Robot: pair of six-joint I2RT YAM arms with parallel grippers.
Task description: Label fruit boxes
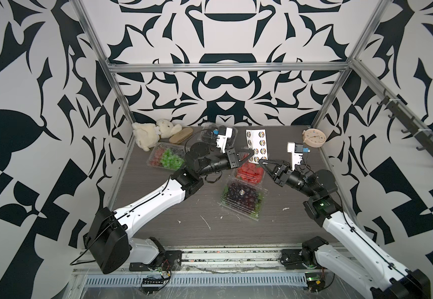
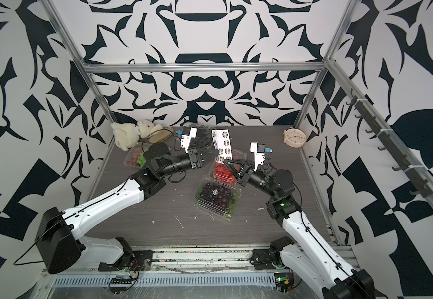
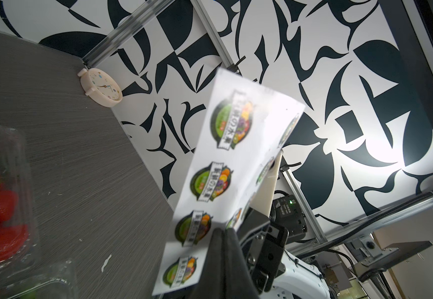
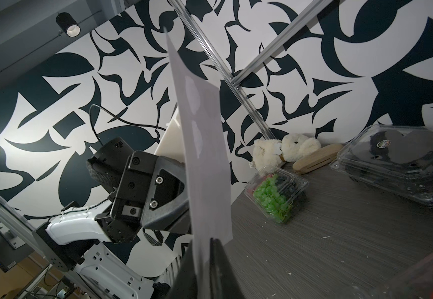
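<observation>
A white sheet of round fruit labels [image 1: 256,142] stands upright between the grippers, its printed face toward my left gripper [image 1: 248,153]. That gripper is shut. My right gripper [image 1: 262,162] is at the sheet's lower part; in the right wrist view the sheet rises from its blurred fingers, whose grip I cannot make out. A strawberry box [image 1: 249,174] lies below the sheet, with a box of dark fruit [image 1: 242,195] in front. A box of green grapes [image 1: 170,158] lies at left, and another box [image 4: 400,164] stands at the back, bearing a label.
Plush toys [image 1: 146,135] and a brown oblong item [image 1: 181,134] sit at back left; a round clock [image 1: 314,137] at back right. The front of the table [image 1: 191,224] is mostly clear.
</observation>
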